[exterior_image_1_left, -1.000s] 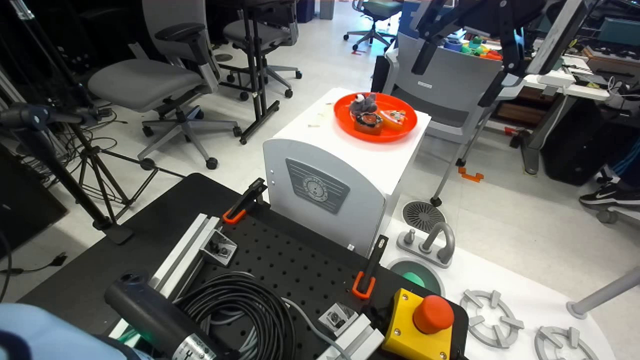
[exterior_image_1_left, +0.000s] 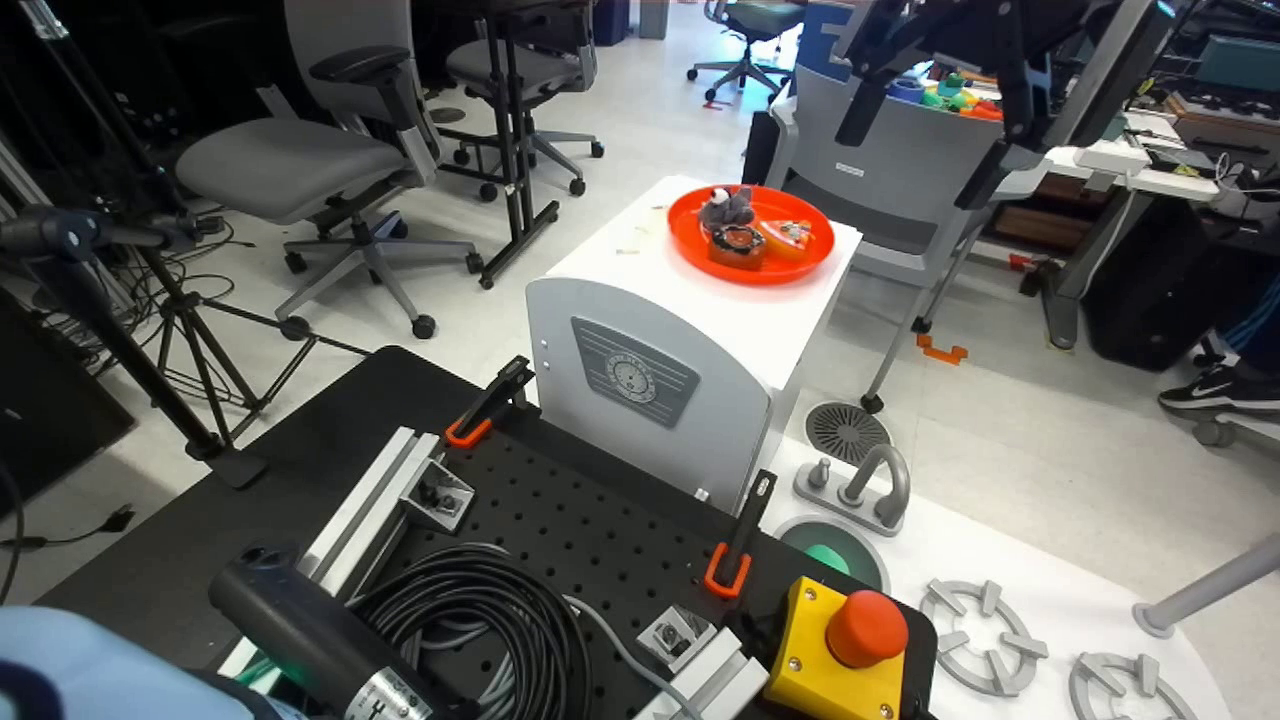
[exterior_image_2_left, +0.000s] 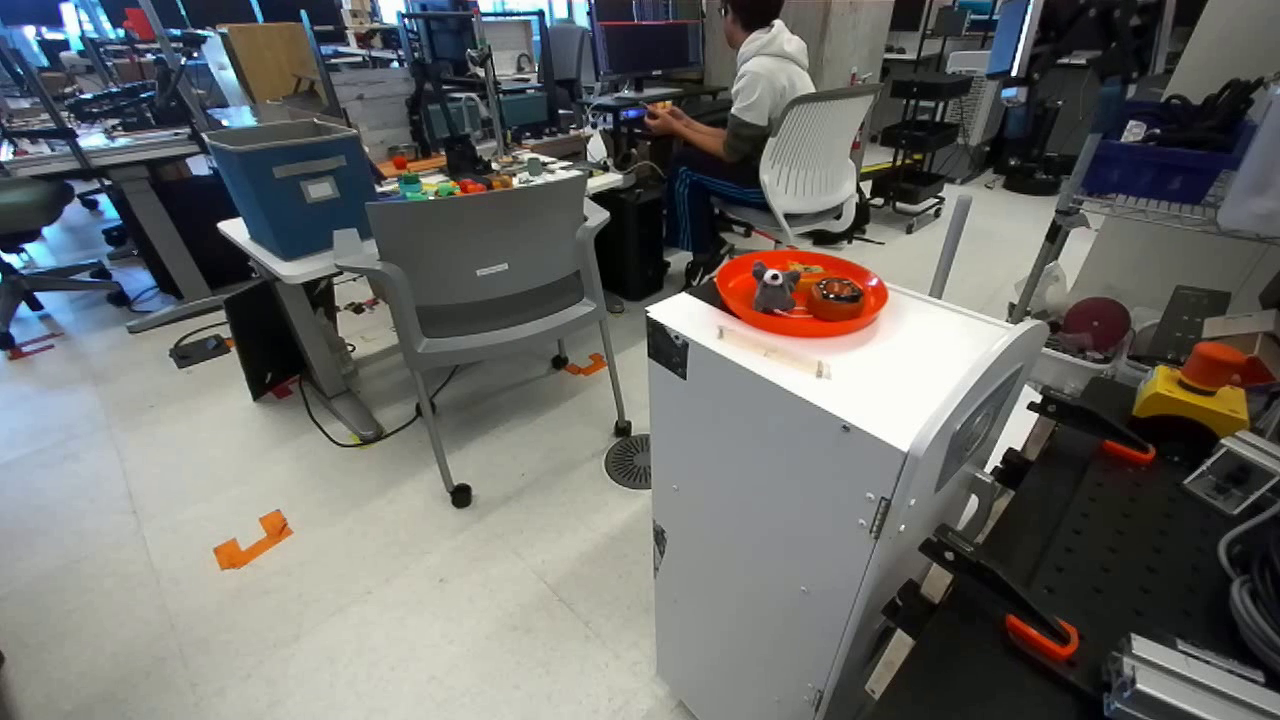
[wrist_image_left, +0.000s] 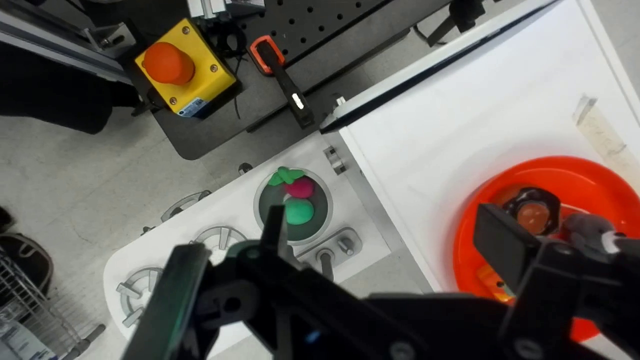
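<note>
My gripper stands open in the wrist view, its two dark fingers wide apart with nothing between them. In exterior view 1 the gripper (exterior_image_1_left: 915, 164) hangs high at the top right, well clear of the white cabinet top (exterior_image_1_left: 732, 318). On that top sits a red-orange tray (exterior_image_2_left: 750, 322) holding a grey plush animal (exterior_image_2_left: 774, 288), a brown chocolate-like ring (exterior_image_2_left: 836, 296) and an orange piece (exterior_image_1_left: 786, 248). Down in the sink (wrist_image_left: 324, 207) of the toy kitchen lie a green oval (wrist_image_left: 298, 211) and a magenta item with green leaves (wrist_image_left: 300, 187); neither touches the gripper.
A grey faucet (exterior_image_1_left: 890, 486) rises beside the sink, with stove burners (exterior_image_1_left: 984, 637) farther along the white counter. A yellow box with a red button (exterior_image_1_left: 836, 648) and black-orange clamps (exterior_image_1_left: 741, 536) line the black table. The cabinet's front top is clear.
The gripper has shifted very slightly upward in exterior view 1 and remains open. The tray, its contents and the sink look unmoved.
</note>
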